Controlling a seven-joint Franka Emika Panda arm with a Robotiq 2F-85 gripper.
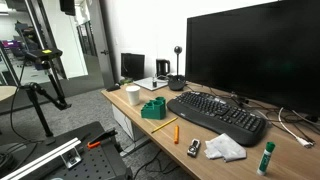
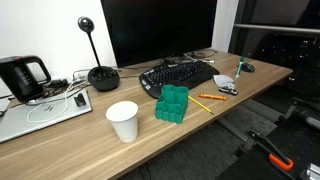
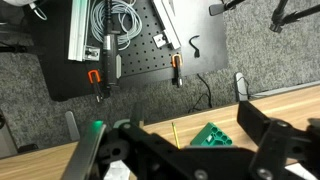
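Observation:
In the wrist view my gripper stands open, its dark fingers wide apart at the bottom of the picture. Nothing shows between them except the desk, with the green tray and yellow pencil on it, and floor far below. A green compartment tray rests on the wooden desk, beside a white cup. To the tray's right lie a yellow pencil and an orange marker. A small dark device, a crumpled white cloth and an upright green bottle or marker are further along. The exterior views do not clearly show the gripper.
A black keyboard lies before a large monitor. At the desk's far end are a webcam on a stand and an electric kettle. A perforated dark plate with cables and tools lies beyond a carpet gap.

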